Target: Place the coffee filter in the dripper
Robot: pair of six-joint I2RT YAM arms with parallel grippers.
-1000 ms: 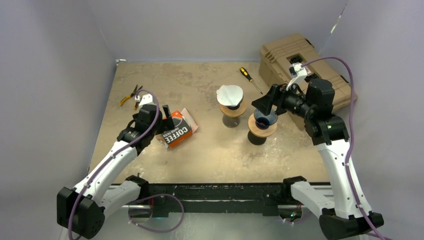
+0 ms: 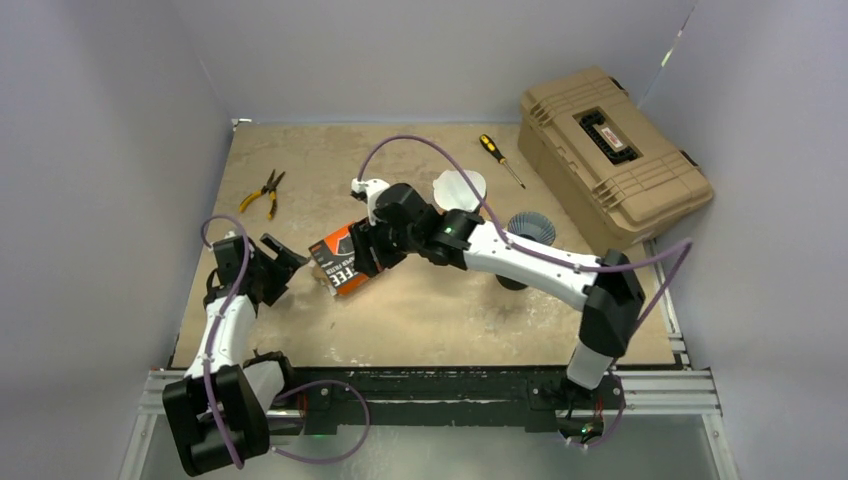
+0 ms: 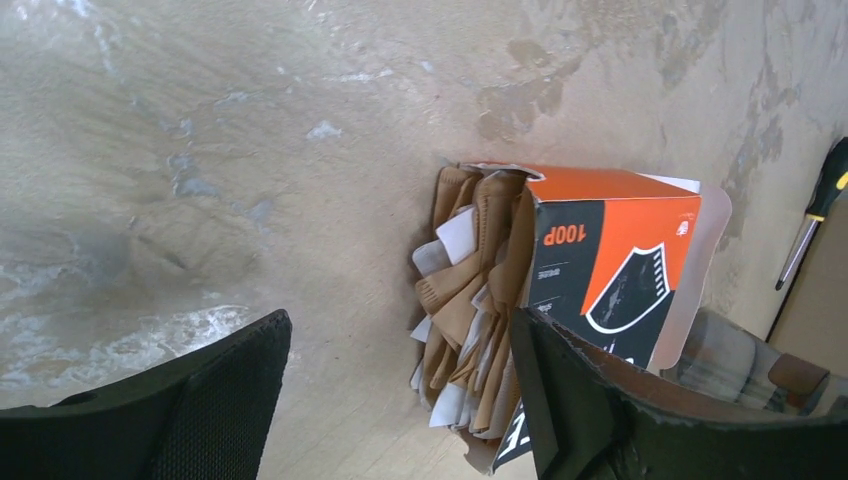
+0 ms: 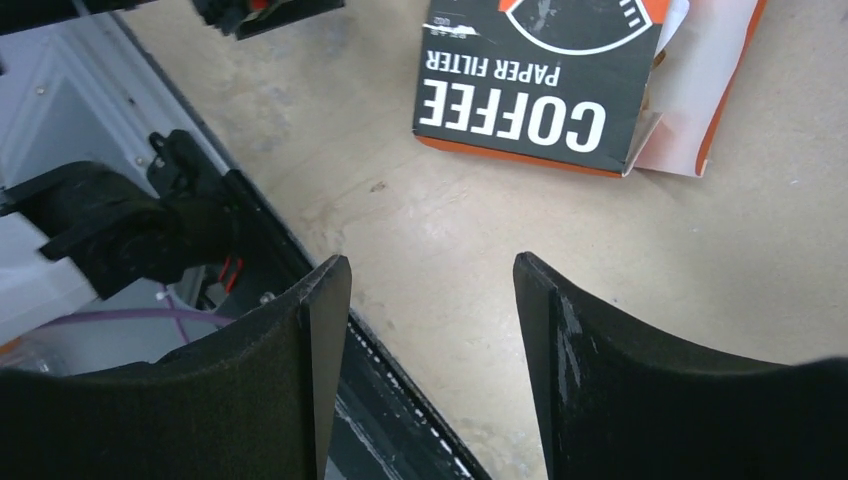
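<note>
The orange and black coffee filter box (image 2: 338, 258) lies mid-left on the table, its open end spilling brown and white filters (image 3: 465, 300). My left gripper is open at that end, one finger beside the box and nothing held. My right gripper is open above the table at the box's other side, the box (image 4: 530, 90) ahead of it. A ribbed dripper (image 2: 532, 226) on a stand and another with white paper in it (image 2: 458, 188) stand to the right, both partly hidden by my right arm.
Pliers (image 2: 260, 192) lie at back left, a screwdriver (image 2: 500, 156) at the back. A large tan case (image 2: 610, 150) fills the back right. The table's front middle (image 2: 420, 330) is clear.
My right arm has swung left from the drippers to over the box. My left arm has drawn back leftward from over the box to beside its open end.
</note>
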